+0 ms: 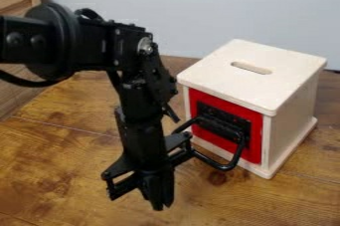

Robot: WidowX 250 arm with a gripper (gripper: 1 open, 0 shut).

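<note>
My black gripper points down at the front left of a pale wooden box, its fingers shut with nothing visible between them. The box has a slot in its top and a red front panel carrying a black latch fitting. A black looped bar or cable runs from the fitting down toward the wrist; whether it touches the gripper I cannot tell.
The wooden table is clear to the left and in front of the box. A white wall panel stands behind, and a wooden slatted edge is at the far left.
</note>
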